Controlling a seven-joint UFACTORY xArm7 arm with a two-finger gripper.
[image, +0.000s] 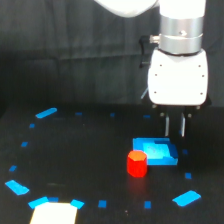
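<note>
My gripper (175, 127) hangs at the right, its two thin fingers pointing down and apart, with nothing seen between them. Its fingertips appear just above the back right corner of a blue square tray (174, 158); how high above cannot be told. The tray's inside looks lighter blue. At its front left stands a red block (137, 164) with a many-sided outline, overlapping the tray's corner in this view.
Flat blue pieces lie about the dark table: one at the back left (46, 113), one at the left (17, 187), one at the right (186, 198). A pale block (54, 214) is cut off by the bottom edge. The table's middle left is mostly clear.
</note>
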